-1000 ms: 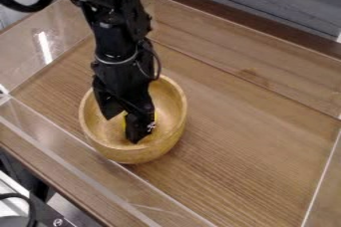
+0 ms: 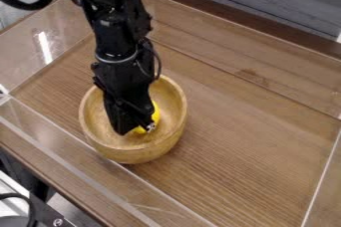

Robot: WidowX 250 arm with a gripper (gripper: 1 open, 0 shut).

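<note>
A tan, round bowl sits on the wooden table at the lower left. My black gripper reaches down into it from above, its lower end inside the bowl. A yellow object in the bowl is partly hidden behind the gripper, at its right side. The gripper looks shut; whether it touches the yellow object I cannot tell.
The wooden table is clear to the right of the bowl and behind it. A pale grey wall runs along the back right. A dark cable lies at the bottom left corner.
The gripper's lower end has shifted within the bowl, to the left, and now covers less of the yellow object than about a second ago.
</note>
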